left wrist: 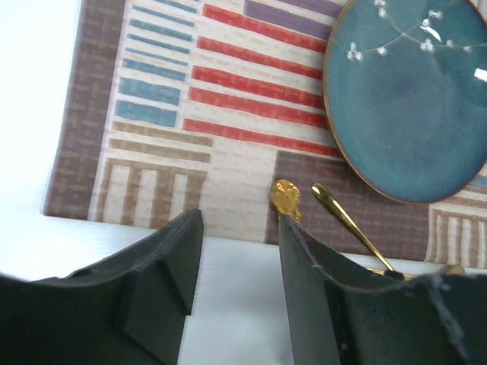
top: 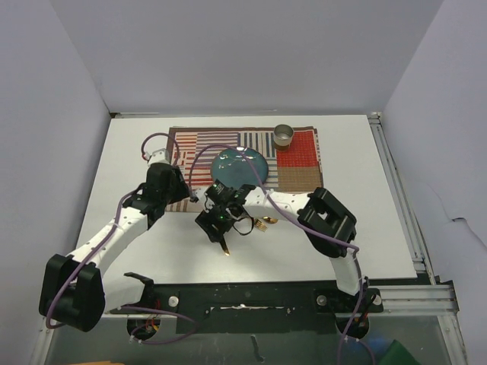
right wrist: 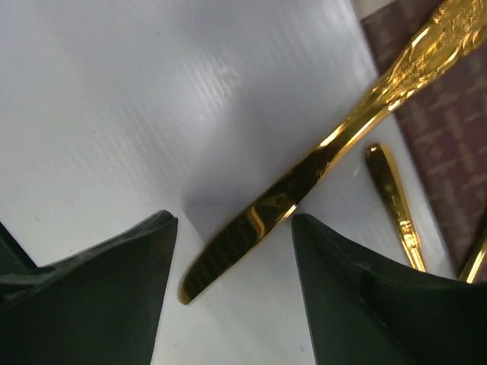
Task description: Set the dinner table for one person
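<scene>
In the right wrist view a gold knife (right wrist: 358,122) with an ornate handle lies diagonally, its blade passing below and between my right fingertips. My right gripper is open above it. From the top, that arm's black fingers hide most of the knife; only the blade end (top: 225,247) shows. My left gripper is open and empty over the mat's front left edge. Beyond its fingers, the knife's handle end (left wrist: 285,198) rests on the striped placemat (left wrist: 243,179), left of a slim gold utensil (left wrist: 350,220). A teal plate (left wrist: 403,99) sits on the mat.
A metal cup (top: 282,138) stands at the mat's back right, beside its red patch (top: 300,152). More gold cutlery (top: 261,225) lies at the mat's front edge, partly behind the right arm. The white table (top: 350,167) is clear on the right.
</scene>
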